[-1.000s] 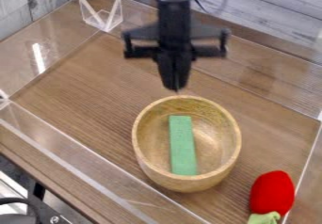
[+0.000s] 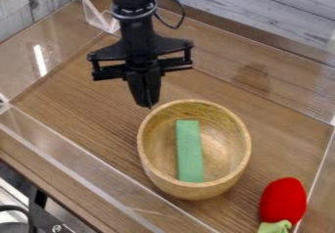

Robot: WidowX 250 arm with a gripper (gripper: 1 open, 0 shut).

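My black gripper (image 2: 143, 86) hangs over the wooden table, above and left of a round wooden bowl (image 2: 220, 168); it is shut, with nothing visible between its fingers. In the bowl lies a green rectangular block (image 2: 189, 151). At the lower right lies a red object (image 2: 283, 200) with a light green end, outside the bowl.
The table (image 2: 72, 105) is bare to the left of the bowl and behind it. Light walls or rails run along the back, and a black cable (image 2: 16, 217) shows at the lower left corner.
My gripper has moved left and down toward the front, and more of it shows. The bowl, green block and red object have not visibly moved.
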